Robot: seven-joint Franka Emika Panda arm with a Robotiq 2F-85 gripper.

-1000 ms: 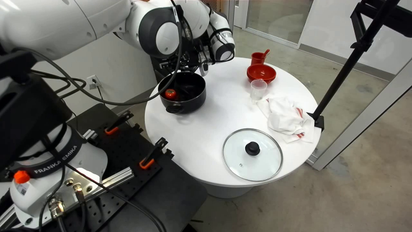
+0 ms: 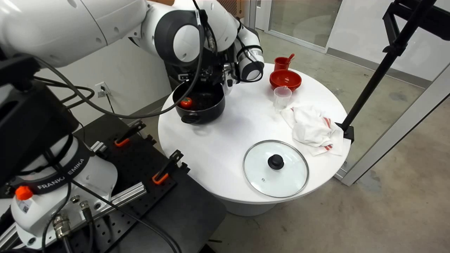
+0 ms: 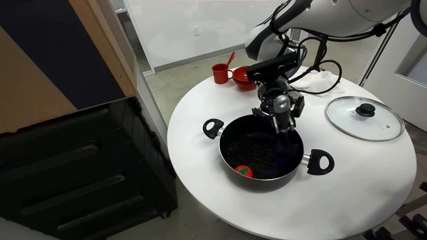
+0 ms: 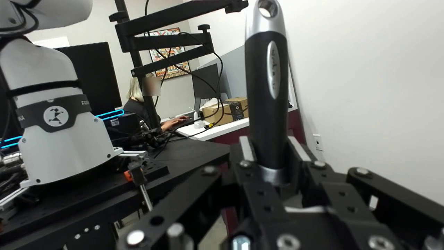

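Note:
A black-handled utensil with a silver end cap stands between the fingers of my gripper, which is shut on its handle (image 4: 266, 100). The end cap (image 3: 282, 104) shows in exterior view 2, over the far right part of the black pot (image 3: 260, 184). What the utensil's working end looks like cannot be made out. Inside the pot, a red tomato (image 3: 244, 171) lies against the near wall, with small dark pieces (image 3: 256, 154) on the bottom. In exterior view 1, the pot (image 2: 202, 116) sits at the table's far left and the arm hides much of my gripper.
The glass lid (image 2: 276, 168) lies flat on the white table (image 2: 236, 139). Opposite the pot are red bowls (image 2: 285, 79), a red cup (image 2: 281, 64), a clear cup (image 2: 282, 97) and a crumpled white towel (image 2: 314, 128). Pot handles (image 3: 320, 162) stick out at both sides.
The arm's wrist has moved a little to the right and slightly down in exterior view 1. Pot, tomato, lid and towel look the same.

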